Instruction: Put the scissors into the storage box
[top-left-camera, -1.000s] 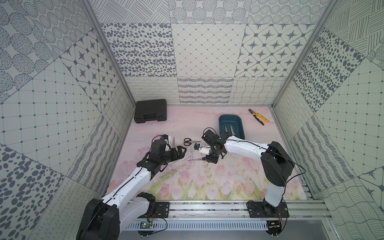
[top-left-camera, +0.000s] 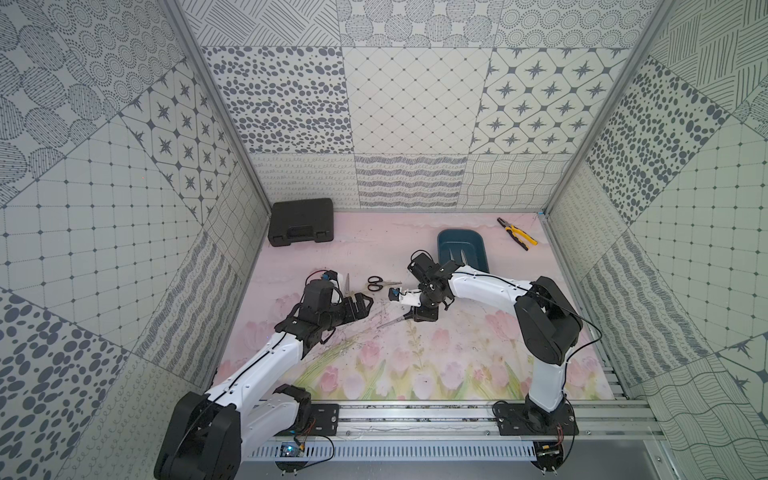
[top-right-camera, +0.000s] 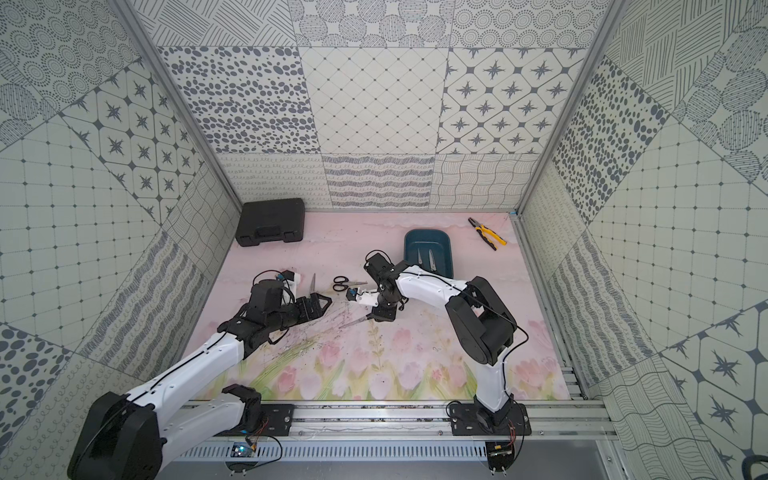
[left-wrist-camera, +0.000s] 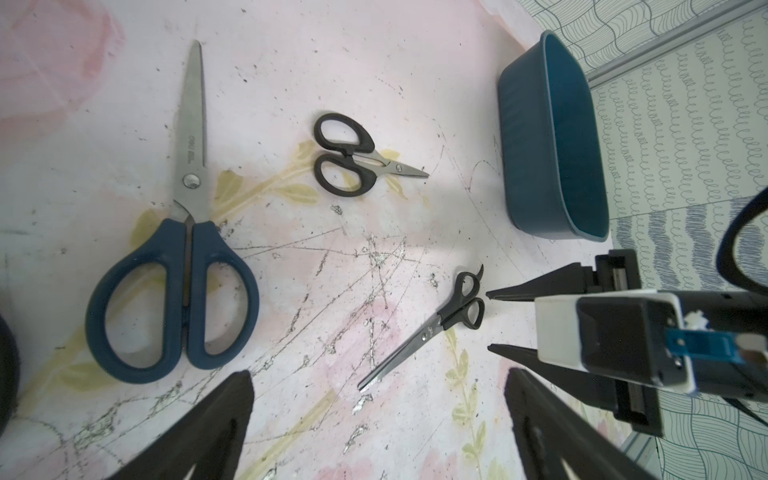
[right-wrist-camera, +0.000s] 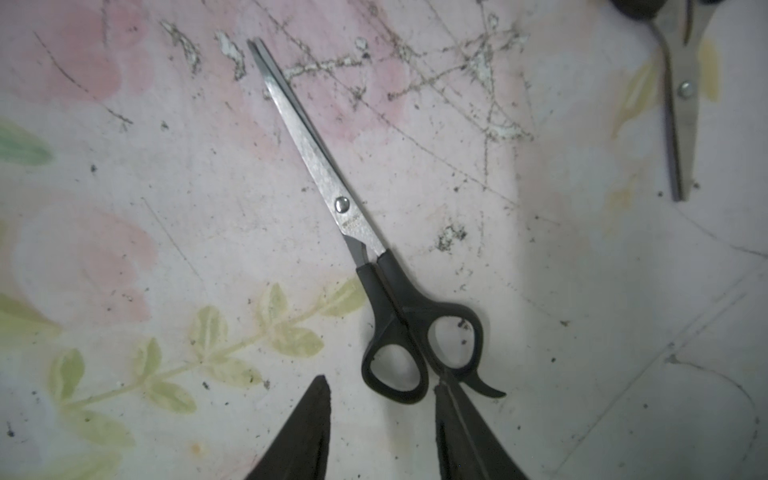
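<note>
Large blue scissors (left-wrist-camera: 143, 311) lie on the table at left in the left wrist view, below my open left gripper. Small black scissors (left-wrist-camera: 336, 128) lie beyond. Long black-handled scissors (right-wrist-camera: 316, 160) lie under my right gripper, whose fingers stand part open just behind the handle loops, nothing seen held. The blue storage box (left-wrist-camera: 524, 128) stands behind the right arm, with slender metal items inside in the top views.
A black case (top-left-camera: 301, 220) sits at the back left, yellow-and-black pliers (top-left-camera: 520, 236) at the back right. The table's back middle is clear.
My right gripper and arm have shifted slightly, the gripper remaining over the long scissors. The left arm is almost unchanged.
</note>
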